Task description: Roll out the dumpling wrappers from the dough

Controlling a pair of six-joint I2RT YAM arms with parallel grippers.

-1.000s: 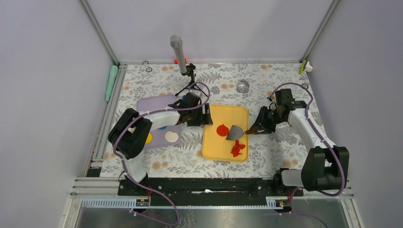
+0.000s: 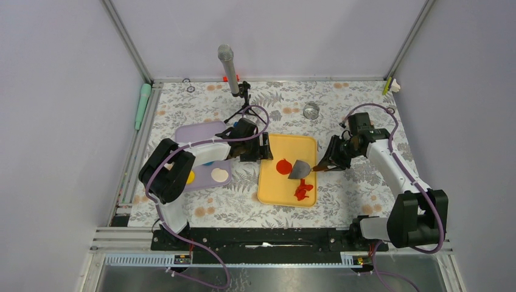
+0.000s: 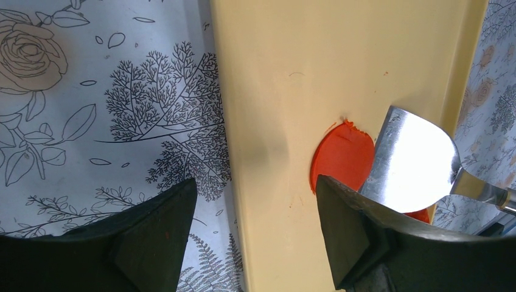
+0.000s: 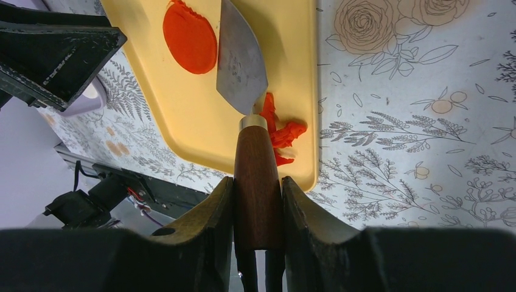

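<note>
My right gripper is shut on the wooden handle [image 4: 255,170] of a metal scraper [image 2: 299,169], whose blade lies on the yellow tray [image 2: 286,194] beside a flat round red dough disc [image 2: 283,166]. Crumpled red dough [image 2: 302,190] sits by the scraper, toward the tray's near right. My left gripper hangs open over the tray's left rim, apart from the dough, with nothing between its fingers.
A lilac tray [image 2: 201,131] with dough pieces lies left, under the left arm. A microphone on a tripod [image 2: 243,91] and a glass [image 2: 311,110] stand behind. A mint rolling pin [image 2: 143,106] lies at the left edge.
The scraper, still in my right gripper, and the yellow tray with its dough have shifted very slightly left. The left arm has not moved.
</note>
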